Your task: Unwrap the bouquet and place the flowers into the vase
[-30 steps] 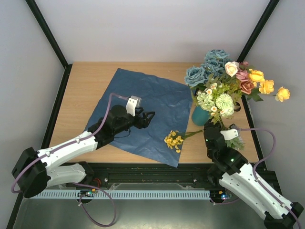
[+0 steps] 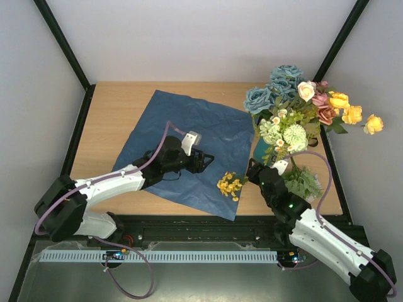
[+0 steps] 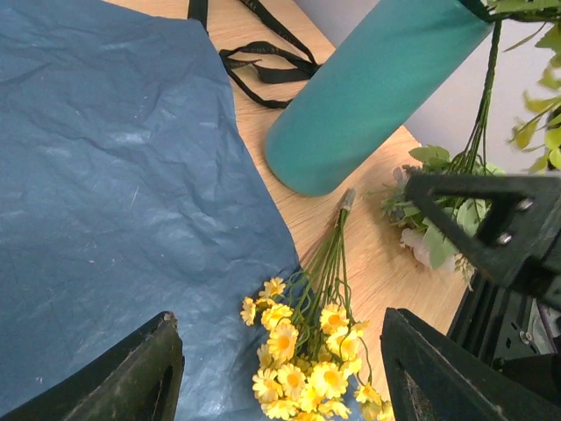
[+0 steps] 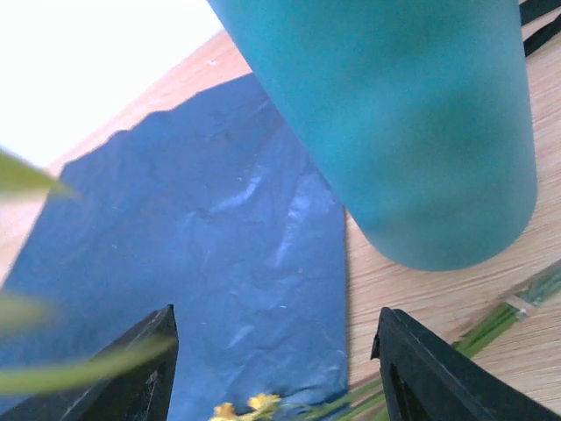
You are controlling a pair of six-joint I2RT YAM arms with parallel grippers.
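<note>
A bunch of yellow daisies point(image 3: 302, 368) lies at the right edge of the blue sheet, its bound stems point(image 4: 500, 320) on bare wood by the vase's foot. The teal vase point(image 3: 368, 96) stands upright, filled with blue, white, pink and yellow flowers point(image 2: 302, 104). Above the sheet, left of the daisies, my left gripper point(image 2: 206, 165) is open and empty. Close to the stem side of the bunch, just in front of the vase, my right gripper point(image 2: 252, 171) is open with nothing held; the stems pass beyond its right finger point(image 4: 416, 368) in the right wrist view.
A bunch of pale flowers with green leaves point(image 2: 301, 181) lies at the table's right, partly behind the right arm. Black straps point(image 3: 263, 66) rest behind the vase. Most of the blue sheet point(image 2: 189, 119) is free.
My right gripper has moved left from the vase's front toward the daisy stems, now partly covering them. The left gripper has shifted right toward the daisies. The daisies lie where they were.
</note>
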